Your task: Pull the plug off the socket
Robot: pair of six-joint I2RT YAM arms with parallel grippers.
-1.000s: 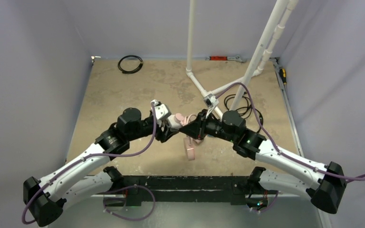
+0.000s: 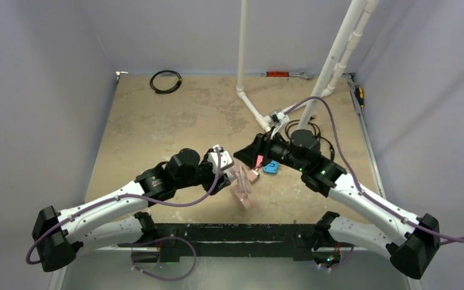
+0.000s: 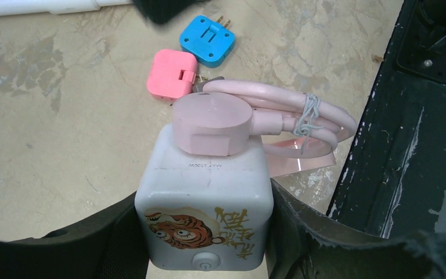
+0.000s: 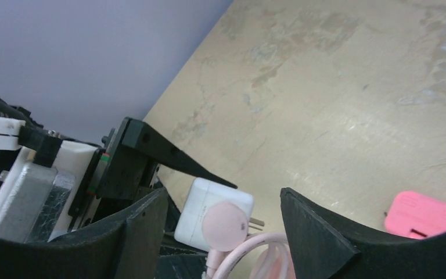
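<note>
A white socket block point(image 3: 206, 180) with a tiger picture is in my left gripper, which is shut on its sides. The round pink plug point(image 3: 212, 119) sits against the socket's face, no gap showing, its bundled pink cable point(image 3: 290, 107) to the right. In the right wrist view the plug point(image 4: 225, 226) and socket point(image 4: 194, 212) show beyond my right gripper, whose fingers stand apart with nothing held. From above, my right gripper point(image 2: 246, 156) is to the upper right of my left gripper point(image 2: 225, 174), apart from it.
On the board lie a blue adapter point(image 2: 270, 167) and a pink adapter point(image 3: 171, 74). A pink box-like piece point(image 2: 241, 197) is below the grippers. White pipes point(image 2: 254, 110) stand behind the right arm. The board's left side is clear except for a coiled black cable at the back.
My right gripper has drawn up and away from the plug, its fingers now parted. The left gripper has moved rightward and down with the socket and plug, their cable hanging below.
</note>
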